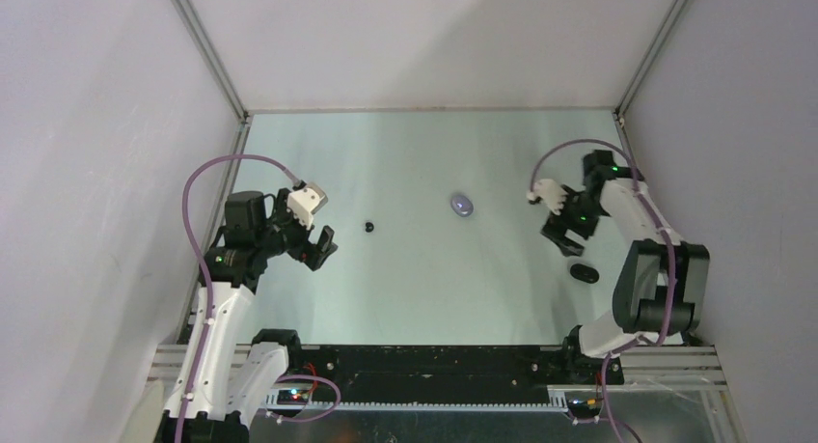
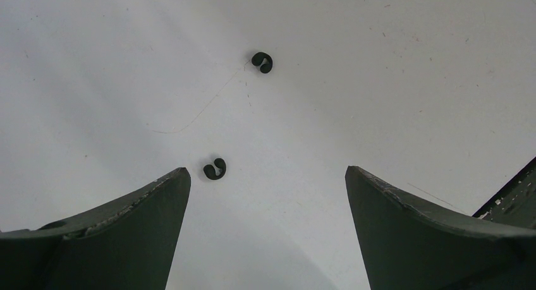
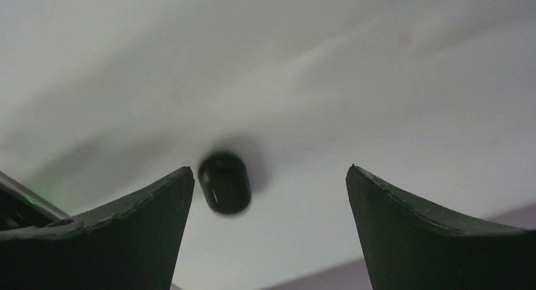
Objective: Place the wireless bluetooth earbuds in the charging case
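Observation:
Two small black C-shaped earbuds lie apart on the table in the left wrist view: one earbud (image 2: 262, 62) farther off, the other earbud (image 2: 215, 169) close to the left finger. From above just one earbud (image 1: 368, 227) shows, to the right of my left gripper (image 1: 325, 248), which stands open and empty. On the right side rests a smooth black oval object (image 1: 585, 272), perhaps the charging case. My right gripper (image 1: 567, 243) is open above the table, just behind that oval. In the blurred right wrist view the black oval (image 3: 225, 182) appears near the left finger, not gripped.
A lavender oval object (image 1: 462, 205) sits near the middle of the table; what it is I cannot tell. Wide bare table (image 1: 434, 289) surrounds it. Side walls and metal rails bound the space left and right.

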